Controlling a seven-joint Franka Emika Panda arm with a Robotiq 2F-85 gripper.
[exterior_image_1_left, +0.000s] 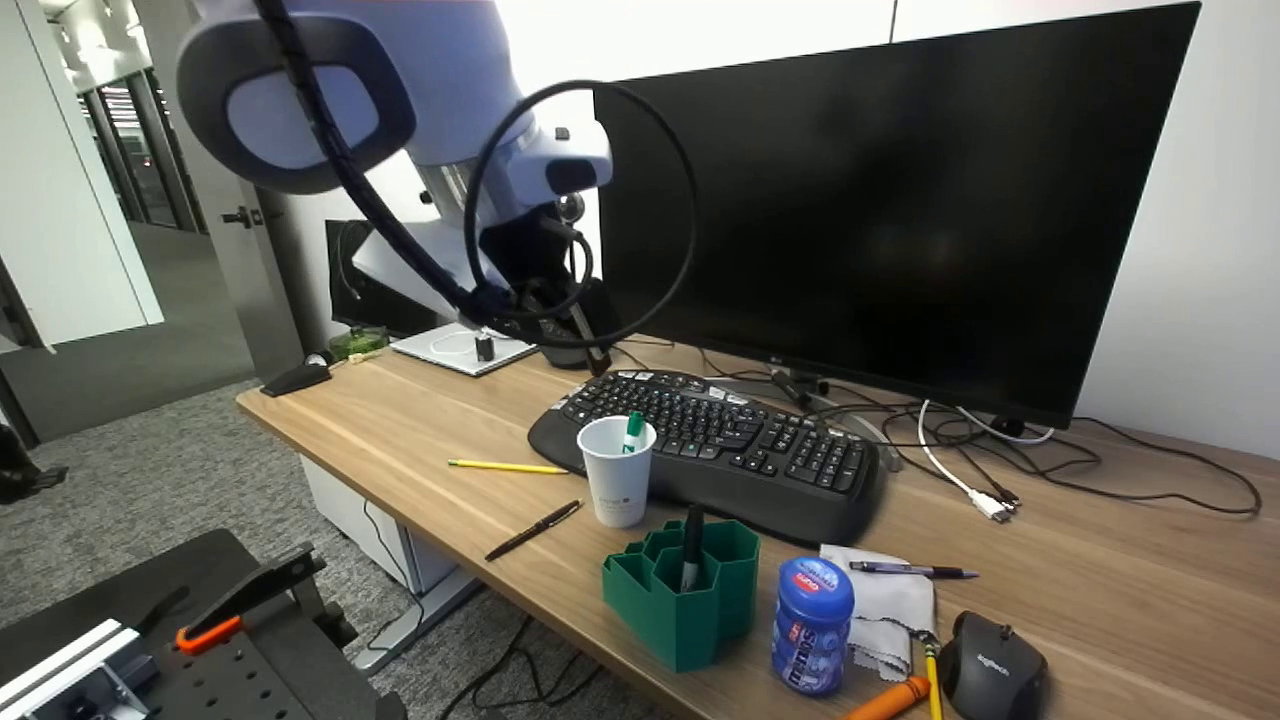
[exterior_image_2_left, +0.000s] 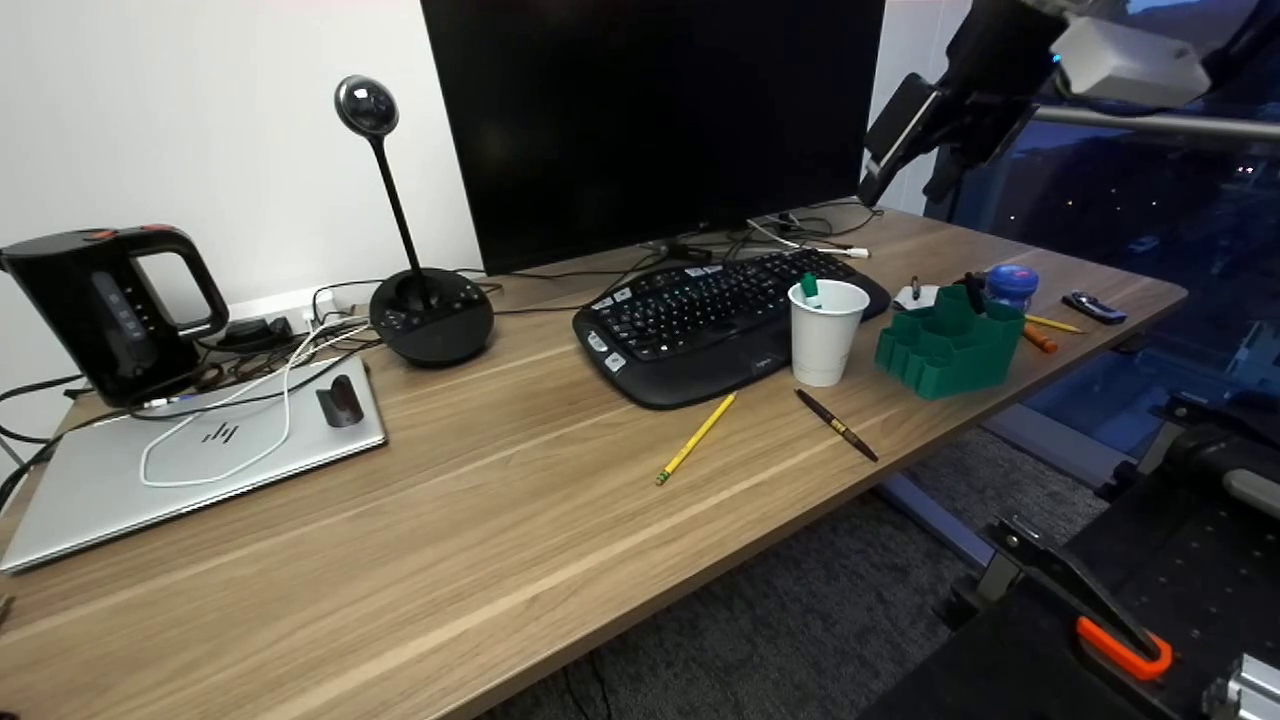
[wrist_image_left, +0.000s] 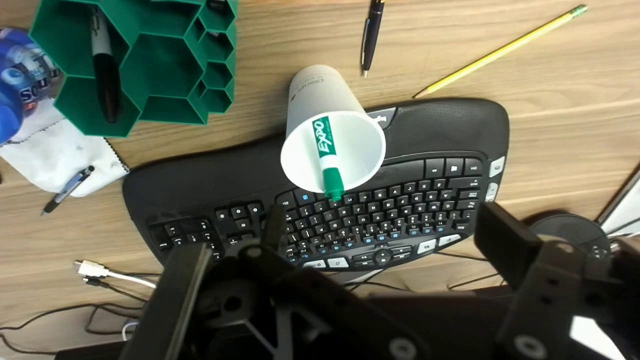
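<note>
My gripper hangs open above the desk, its fingers spread wide with nothing between them. In the wrist view, the white paper cup stands beyond the fingertips, and a green Expo marker leans inside it, cap up. A green honeycomb organizer is left of the cup, holding a black marker. To the cup's right lie a dark pen and a yellow pencil. The second exterior view has the gripper high at the right, clear of every desk object.
A black keyboard sits behind the cup, before a large monitor. Around the organizer are a blue gum tub, a cloth and a mouse. Loose cables run under the monitor. Left of the pencil, the desk holds a closed laptop, a kettle and a webcam.
</note>
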